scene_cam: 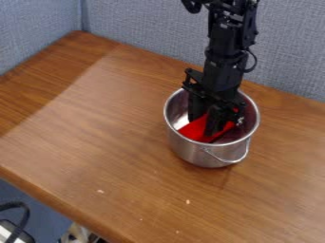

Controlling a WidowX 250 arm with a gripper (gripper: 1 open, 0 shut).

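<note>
A metal pot (212, 153) with a wire bail handle stands upright on the wooden table (89, 123), right of centre. My black gripper (214, 117) reaches down into the pot from above, its lower end among the contents. A red object (195, 129) lies inside the pot, partly hidden by the gripper. The gripper's fingertips are dark and crowded there, so I cannot make out exactly how they grip the red object.
The table is clear to the left and in front of the pot. Grey padded walls stand behind. At the lower left, past the table's edge, are a black cable and some hardware.
</note>
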